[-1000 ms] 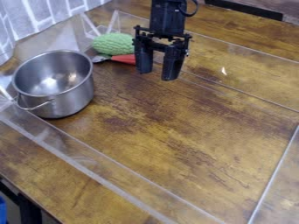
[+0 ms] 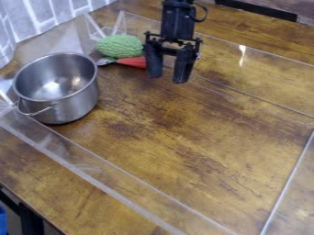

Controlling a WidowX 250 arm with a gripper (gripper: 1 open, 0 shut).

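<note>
My black gripper (image 2: 170,65) hangs over the back middle of the wooden table, its two fingers spread apart with nothing clearly between them. Behind and left of it lie a green bumpy object (image 2: 117,47), like a toy vegetable, and a red elongated item (image 2: 131,61), partly hidden by the gripper. A large steel pot (image 2: 55,87) with a wire handle stands at the left.
The wooden table (image 2: 196,151) is clear across the middle, front and right. Transparent low walls or strips run along its left, right and back, and the table's edge shows at lower left.
My gripper has shifted very slightly over the last second, staying near the red item. The pot and green object look unmoved.
</note>
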